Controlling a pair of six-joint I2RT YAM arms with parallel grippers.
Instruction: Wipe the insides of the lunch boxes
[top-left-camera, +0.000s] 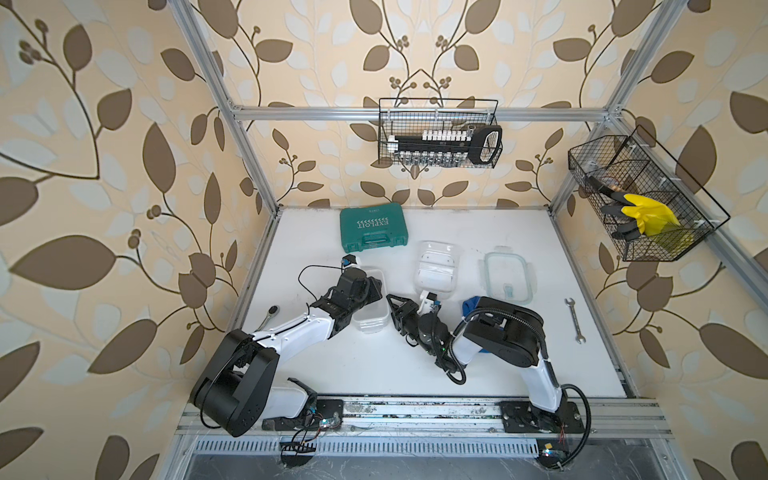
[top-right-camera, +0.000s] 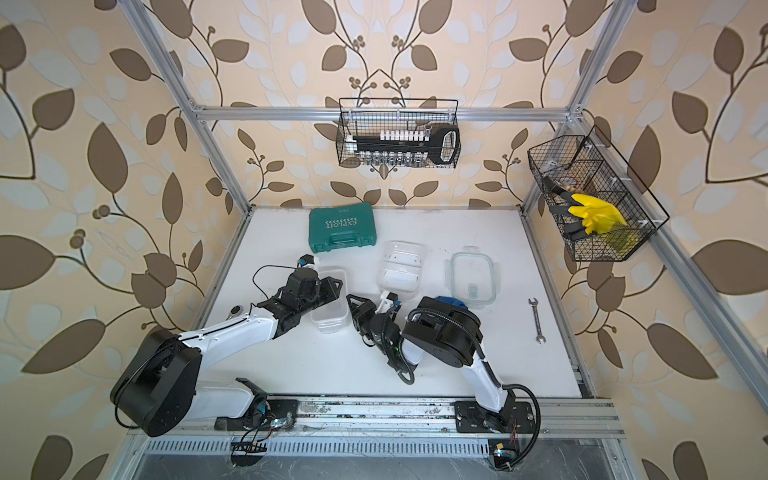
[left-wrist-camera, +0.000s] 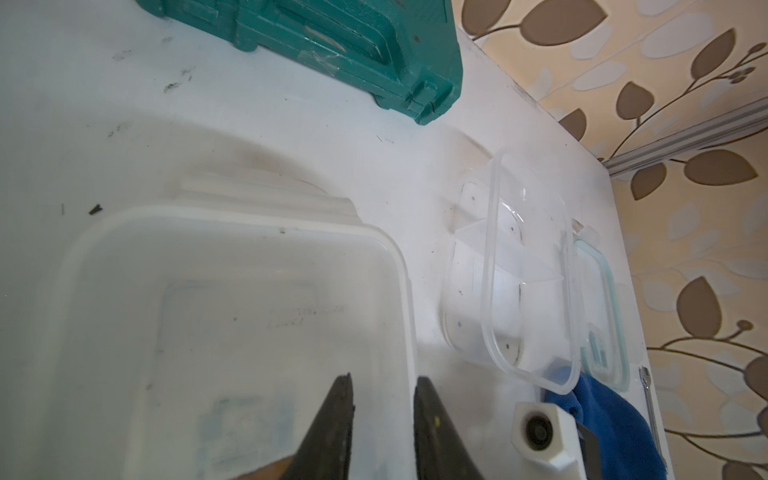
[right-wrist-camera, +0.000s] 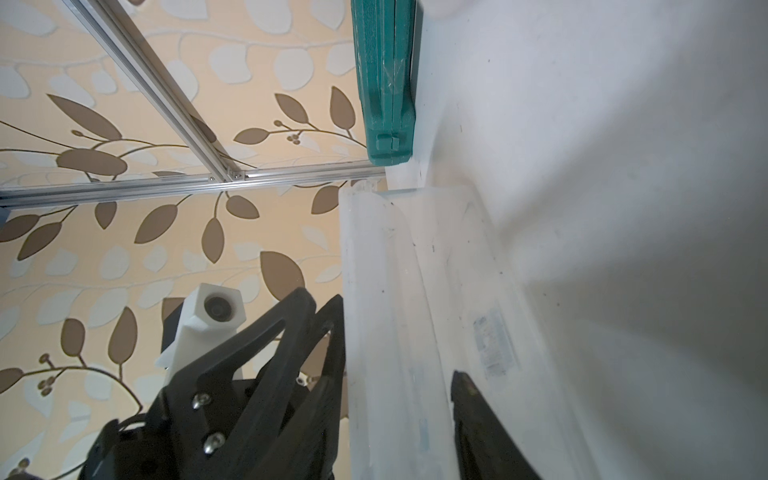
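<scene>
A translucent lunch box stands upright between my two arms, its inside open upward in the left wrist view, with a small orange-brown packet in it. Over its far part is my left gripper, fingers apart, with the box's side wall showing between them. My right gripper is at the box's right side, also parted; the box wall appears between its fingers, contact unclear. A second clear lunch box, with a divider, stands to the right. Beyond it lies a clear container with a teal rim. The blue cloth is partly hidden behind my right arm.
A green case lies behind the boxes. A wrench is near the right edge, and a dark-headed tool at the left. Wire baskets hang above. The front middle of the table is clear.
</scene>
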